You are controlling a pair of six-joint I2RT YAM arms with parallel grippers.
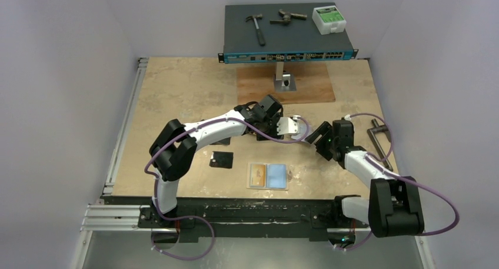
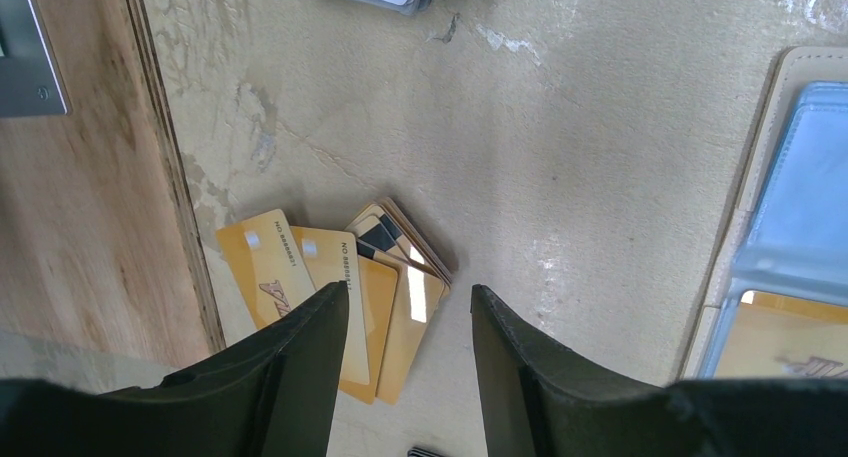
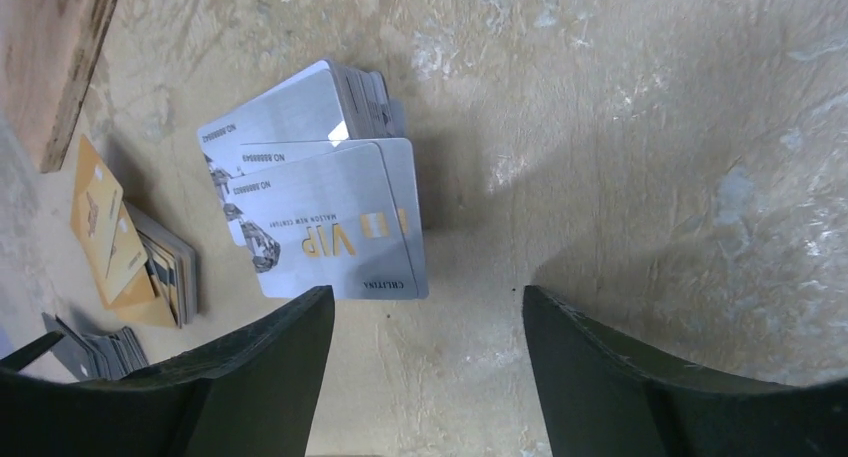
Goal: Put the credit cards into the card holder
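The card holder (image 1: 268, 176) lies near the table's front; a gold card (image 2: 785, 339) shows in its left compartment, while the right compartment (image 2: 815, 182) looks bare. Silver VIP cards (image 3: 320, 222) lie in a loose stack on the table. Left of them, several gold cards (image 2: 390, 322) are fanned out. My right gripper is open beside the silver stack's near edge, its left fingertip close to the lowest card and nothing between its fingers. Over the gold cards hangs my left gripper, open and not gripping any. In the top view the arms hide most of both stacks.
Black cards (image 3: 100, 352) lie left of the gold ones, and a dark card stack (image 1: 221, 159) sits left of the holder. A wooden board (image 1: 253, 83) with a stand is behind. A metal tool (image 1: 379, 142) lies at the right edge. Bare table separates stacks and holder.
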